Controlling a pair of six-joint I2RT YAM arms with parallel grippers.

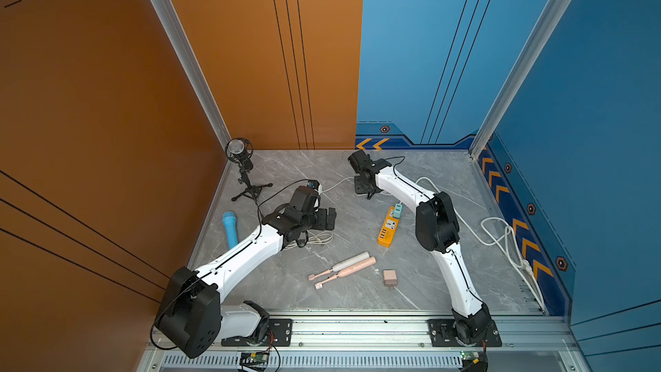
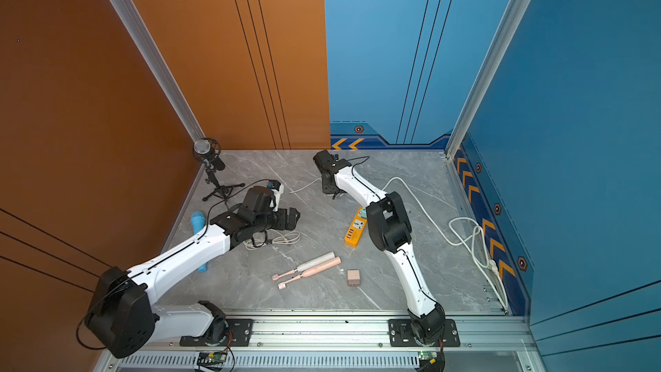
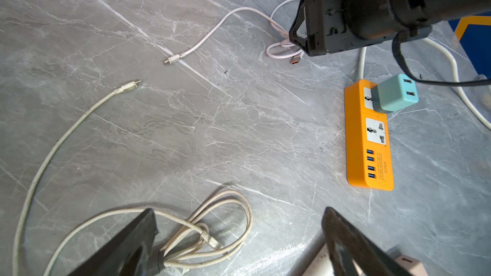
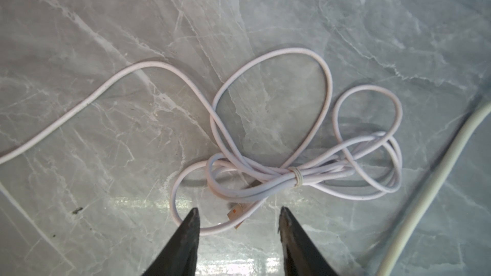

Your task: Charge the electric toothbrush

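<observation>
A pink toothbrush (image 1: 356,266) and a white toothbrush (image 1: 352,261) lie side by side at the front. An orange power strip (image 3: 357,153) holds a teal charger (image 3: 393,94). My right gripper is part open just above a bundled pinkish-white cable (image 4: 268,176), whose USB plug (image 4: 236,214) lies under the loops; nothing is visibly held. My left gripper stands open over cream cables (image 3: 227,204), nothing between its fingers. A small pink charger (image 1: 389,277) lies front centre.
A blue cylindrical object (image 1: 230,228) and a tripod-mounted device (image 1: 240,155) stand or lie at the left. A thick white cord (image 1: 495,234) runs along the right. The table centre has some free room.
</observation>
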